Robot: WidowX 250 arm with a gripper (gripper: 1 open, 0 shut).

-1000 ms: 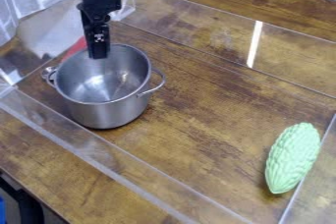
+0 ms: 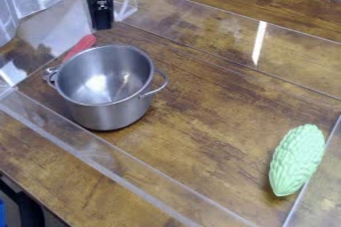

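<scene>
A steel pot (image 2: 107,102) with two side handles stands on the wooden table at the left. Behind it, partly hidden by its rim, lies a red object (image 2: 80,46). The black gripper (image 2: 102,22) hangs above and behind the pot at the top left; whether it is open or shut is not clear. A pale green ridged object (image 2: 296,159), like a toy vegetable, lies at the right.
Clear low walls (image 2: 260,42) border the table area. A pale patterned surface (image 2: 27,2) is at the top left. The middle and right of the wooden table (image 2: 213,112) are mostly bare.
The gripper has risen and moved slightly back, away from the pot, showing more of the red object. The pot and green object look unmoved.
</scene>
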